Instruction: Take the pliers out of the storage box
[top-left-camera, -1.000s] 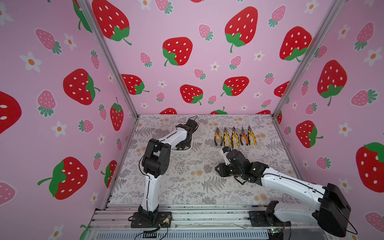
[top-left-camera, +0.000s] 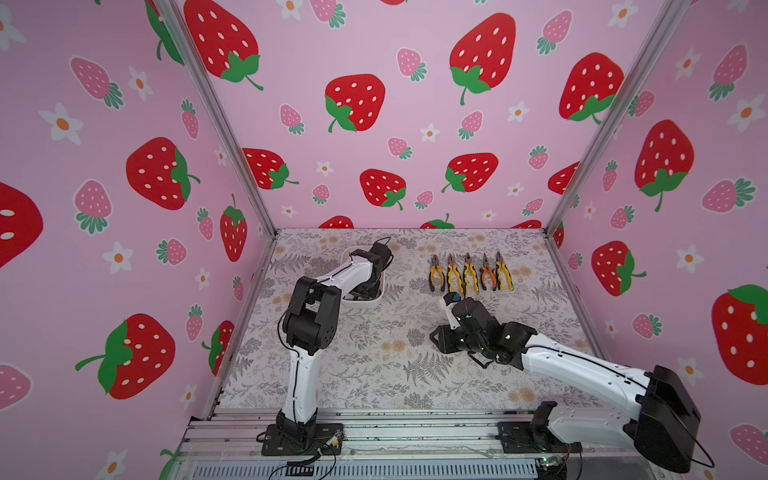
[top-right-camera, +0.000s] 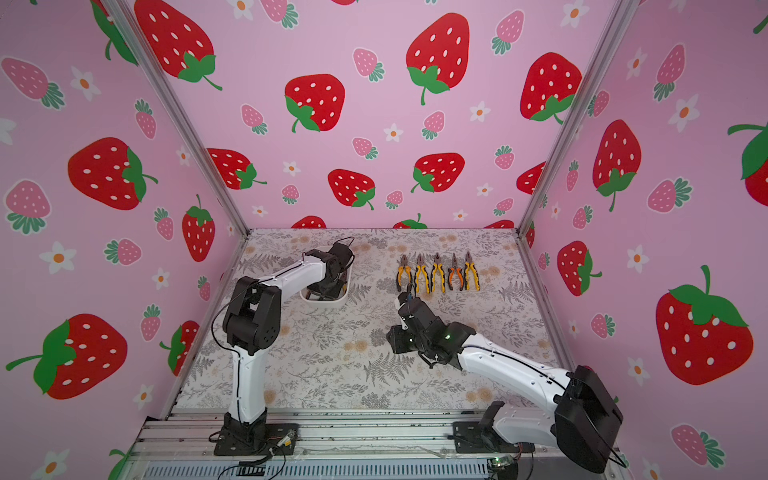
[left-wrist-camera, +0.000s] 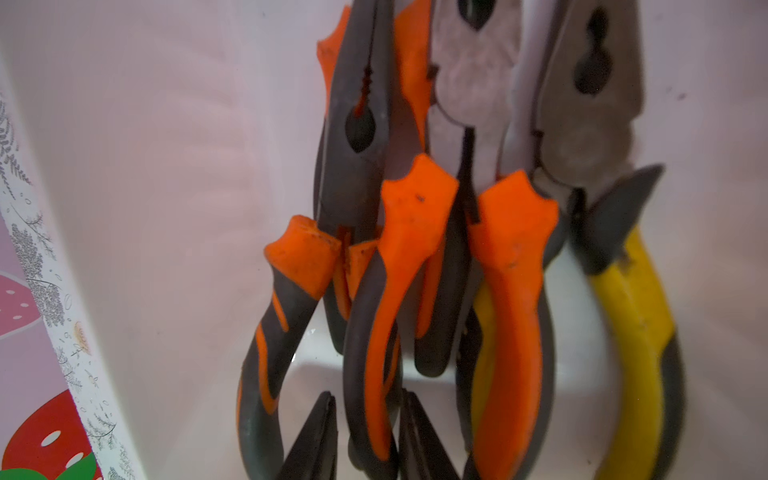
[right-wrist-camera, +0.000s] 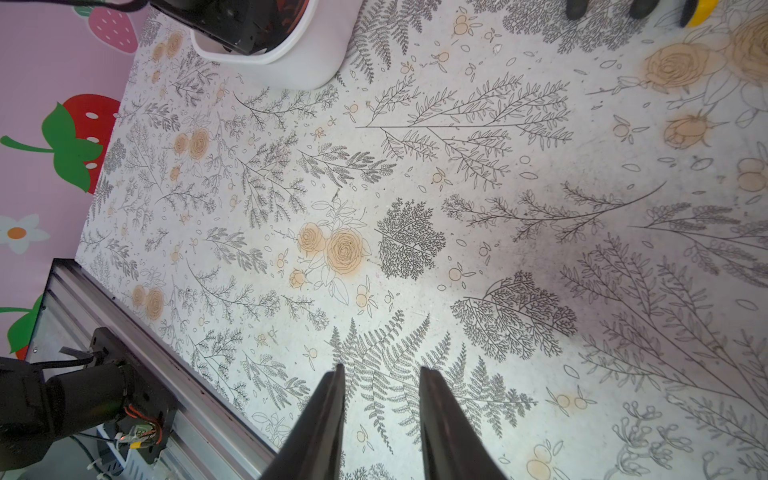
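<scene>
Inside the white storage box (top-left-camera: 365, 301) lie several pliers. In the left wrist view these include dark-jawed pliers (left-wrist-camera: 356, 160) with orange-black handles, steel-jawed pliers (left-wrist-camera: 512, 232) with orange handles, and yellow-black pliers (left-wrist-camera: 640, 304). My left gripper reaches down into the box, its fingers apart, with one orange-black handle (left-wrist-camera: 372, 384) lying between or just beyond them; contact cannot be made out. From above, the left arm hides much of the box. My right gripper hangs over bare table, parted and empty.
A row of several pliers (top-left-camera: 470, 273) stands laid out on the table, right of the box and beyond the right arm. The patterned table (right-wrist-camera: 480, 240) is clear between the box and the right gripper. The box walls (left-wrist-camera: 160, 200) rise around the left gripper.
Inside the box, the left gripper has shifted very slightly toward the near side and lower. The right arm and the row of pliers look the same.
</scene>
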